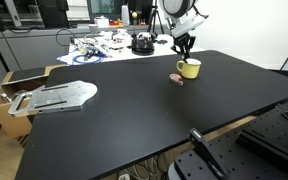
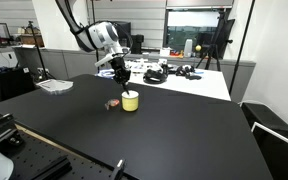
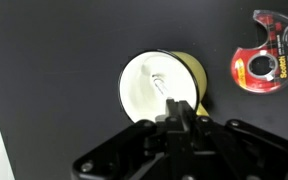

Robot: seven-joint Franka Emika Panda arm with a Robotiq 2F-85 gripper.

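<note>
A yellow mug (image 1: pixel 189 69) with a white inside stands upright on the black table. In the wrist view its opening (image 3: pixel 137 92) faces the camera, and a small pale object (image 3: pixel 161 87) shows inside; what it is I cannot tell. My gripper points down over the mug's rim, on the handle side. Its two dark fingers look close together, and I cannot make out how wide they stand or whether anything is between them. In exterior view 2 the fingertips (image 2: pixel 126 90) are at the mug's top.
A red tape dispenser (image 3: pixel 267 52) lies on the table beside the mug, near its handle side. A silver-grey plate (image 1: pixel 63 97) rests at the table's far left in exterior view 1. Much of the table between is clear.
</note>
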